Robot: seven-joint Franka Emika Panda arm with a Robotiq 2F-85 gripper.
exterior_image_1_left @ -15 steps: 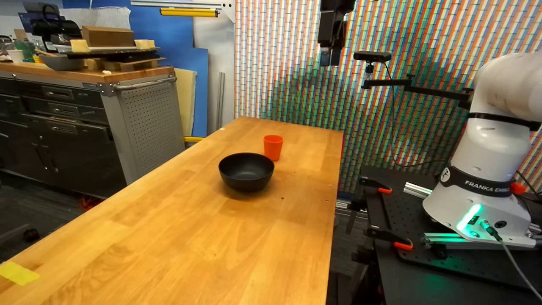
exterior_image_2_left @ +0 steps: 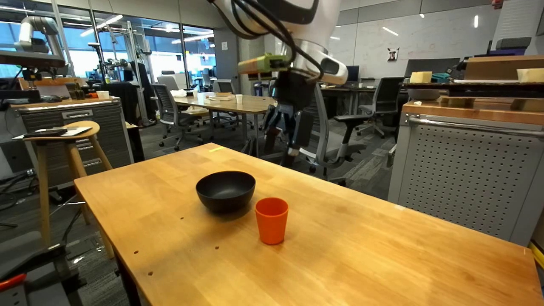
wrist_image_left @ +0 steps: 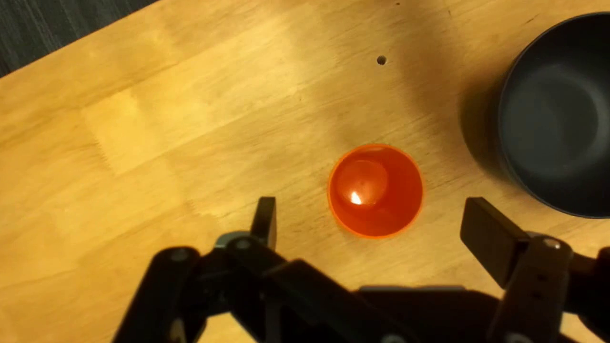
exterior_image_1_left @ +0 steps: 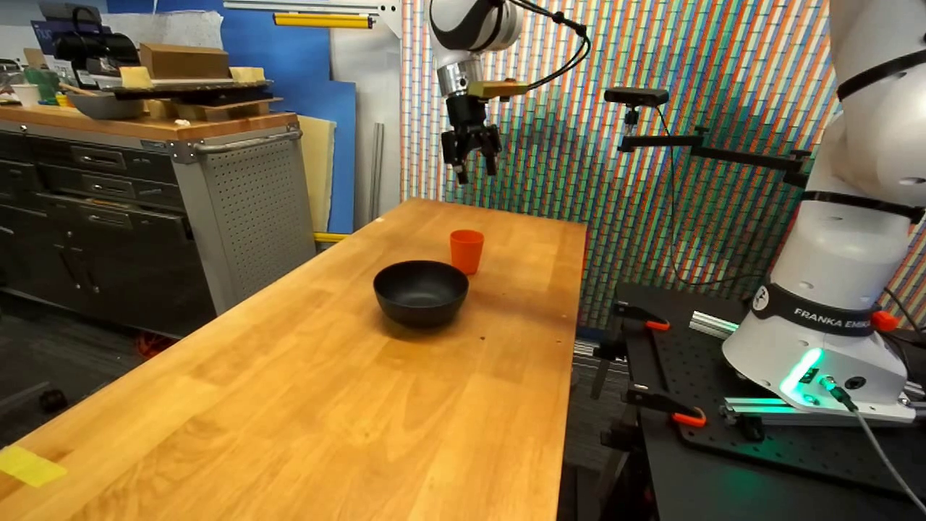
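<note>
An orange cup (exterior_image_1_left: 466,252) stands upright on the wooden table, close beside a black bowl (exterior_image_1_left: 421,294). In the wrist view the empty inside of the cup (wrist_image_left: 375,191) shows between and a little beyond my two fingers, with the bowl (wrist_image_left: 557,120) off to the right. My gripper (exterior_image_1_left: 475,171) hangs well above the tabletop, touching neither of them. Its fingers are spread wide and nothing sits between them. From the other side, the gripper (exterior_image_2_left: 291,150) appears higher than the cup (exterior_image_2_left: 271,224) and the bowl (exterior_image_2_left: 225,191).
Bare wooden table (exterior_image_1_left: 364,417) surrounds the cup and bowl. Beyond one long edge stands a grey tool cabinet (exterior_image_1_left: 247,204) with boxes on top. A camera on a bracket (exterior_image_1_left: 638,97) juts out near the patterned wall.
In exterior view 1 my arm has swung left and down, bringing the gripper from the upper right to above the table's far end. The cup and bowl have stayed put.
</note>
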